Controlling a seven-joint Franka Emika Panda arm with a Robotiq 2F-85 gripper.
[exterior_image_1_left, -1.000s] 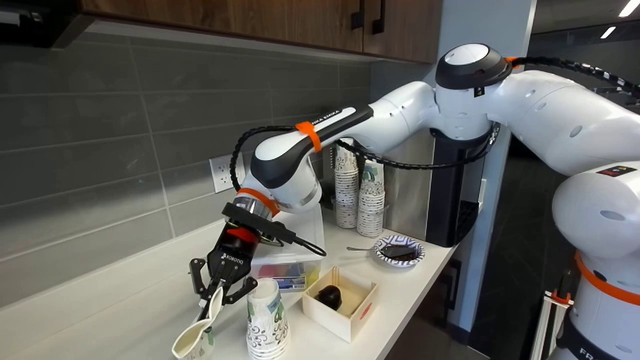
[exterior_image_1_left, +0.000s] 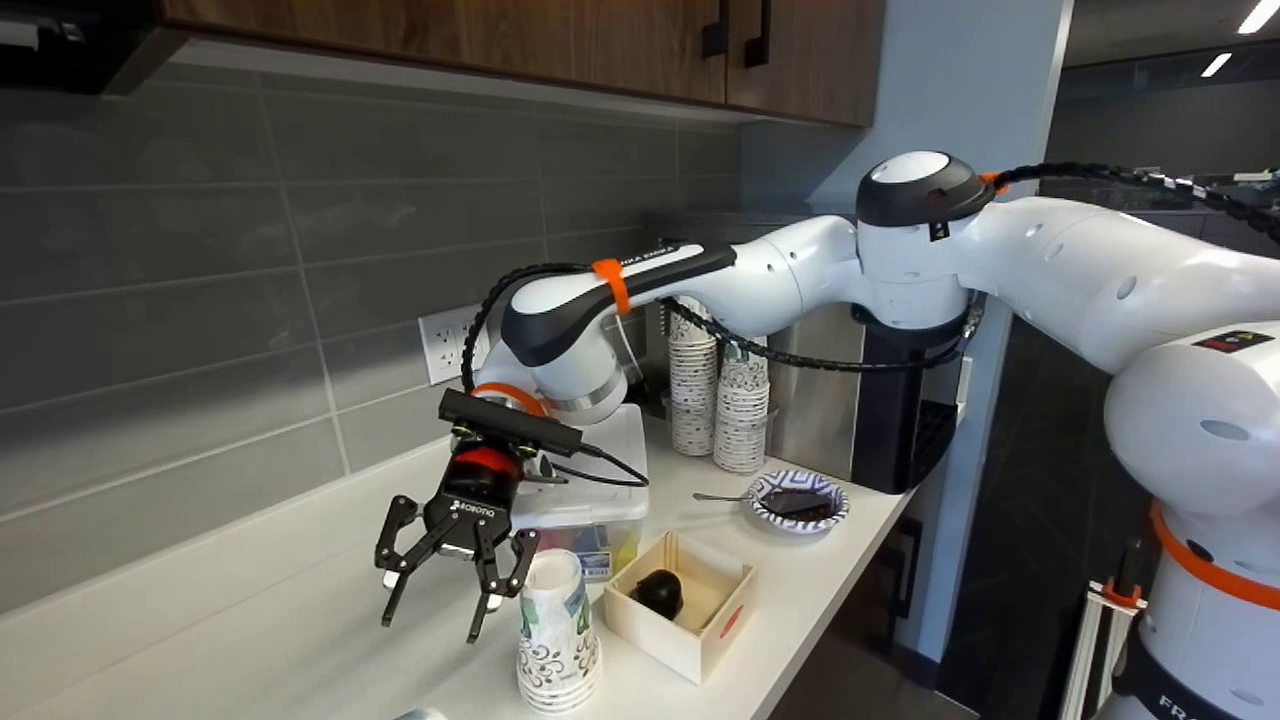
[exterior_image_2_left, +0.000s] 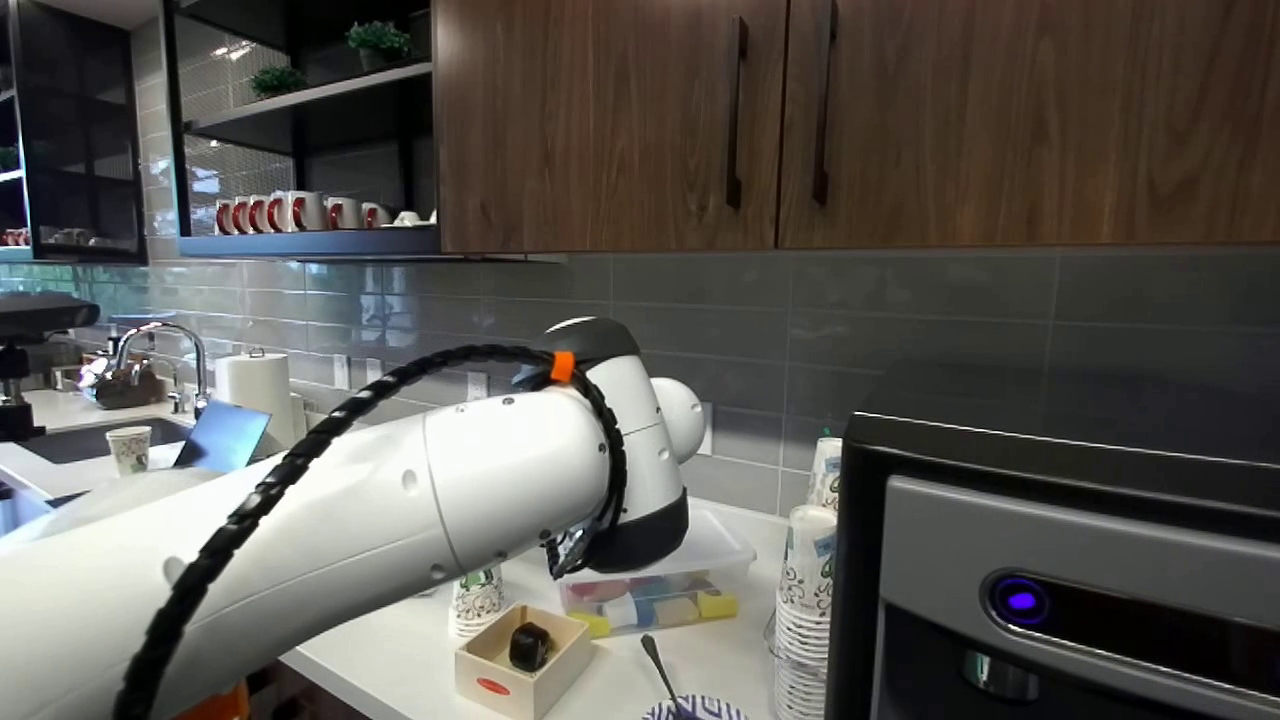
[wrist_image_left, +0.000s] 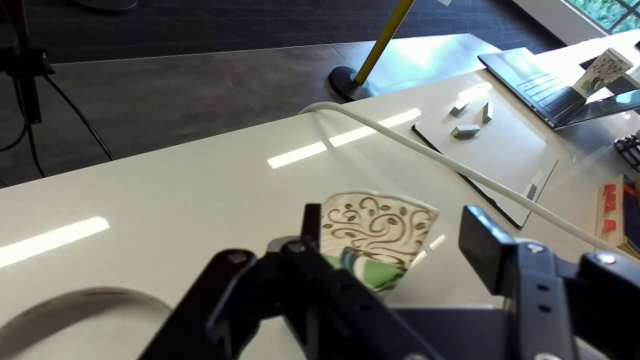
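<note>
My gripper (exterior_image_1_left: 432, 626) hangs above the counter to the left of a stack of upturned paper cups (exterior_image_1_left: 558, 642). Its fingers are spread, with nothing between them in exterior view 1. In the wrist view a single paper cup (wrist_image_left: 378, 234), with brown swirls and a green patch, shows beyond the gap of the gripper. Whether that cup touches the counter cannot be told. Only a pale sliver of some object (exterior_image_1_left: 420, 714) shows at the bottom edge of exterior view 1. The arm hides the gripper in exterior view 2.
Right of the stack stands a wooden box (exterior_image_1_left: 720, 600) holding a black object (exterior_image_1_left: 659, 593). Behind are a clear lidded bin (exterior_image_1_left: 624, 540), a patterned bowl (exterior_image_1_left: 830, 510) and tall cup stacks (exterior_image_1_left: 741, 414). The wrist view shows a white cable (wrist_image_left: 420, 150) and a laptop (wrist_image_left: 540, 84).
My gripper has let go of the squeezed paper cup: its fingers have spread and the cup is gone from between them. The stack has shifted slightly to the right.
</note>
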